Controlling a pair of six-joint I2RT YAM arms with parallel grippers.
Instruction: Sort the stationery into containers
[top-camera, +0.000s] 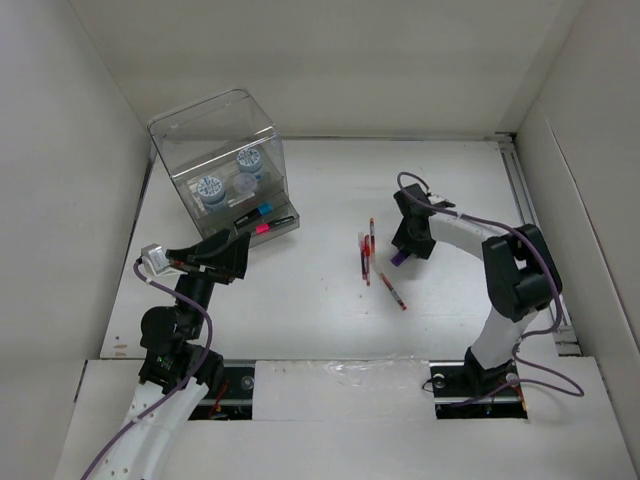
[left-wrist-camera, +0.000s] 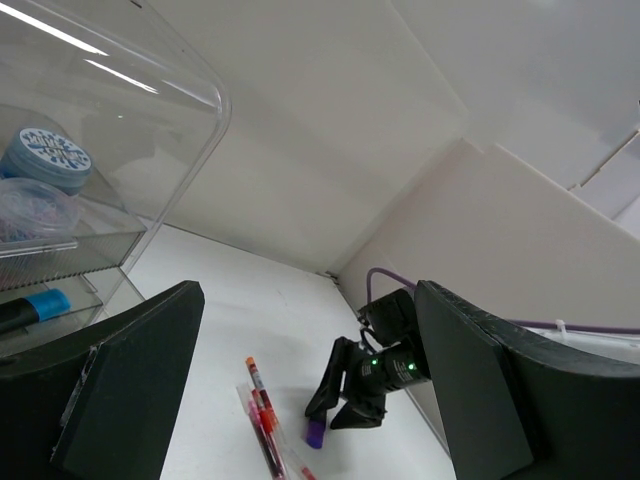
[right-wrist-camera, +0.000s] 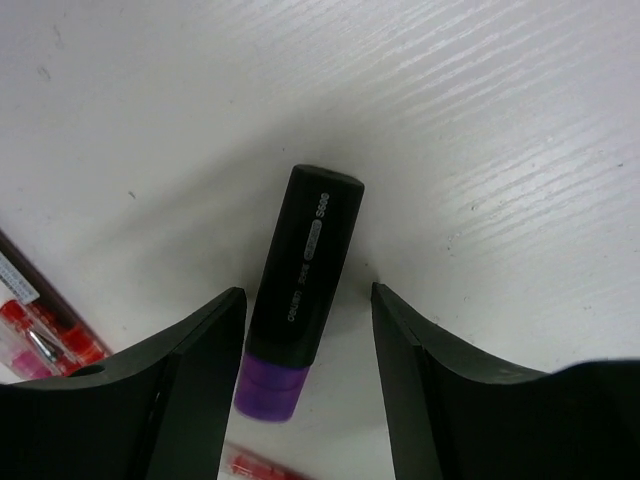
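A black marker with a purple end (right-wrist-camera: 305, 270) lies on the white table, between the fingers of my right gripper (top-camera: 408, 245), which stands part open around it, with gaps visible on both sides. Several red and dark pens (top-camera: 366, 255) lie left of it, another (top-camera: 393, 291) nearer the front. The clear container (top-camera: 213, 135) at the back left holds blue-lidded jars (top-camera: 210, 190), a blue-capped marker (top-camera: 253, 215) and a pink one (top-camera: 275, 226). My left gripper stands open and empty in front of the container.
The table's back middle (top-camera: 310, 320) and back right are clear. Walls enclose the left, back and right sides, the right one close beside the right arm.
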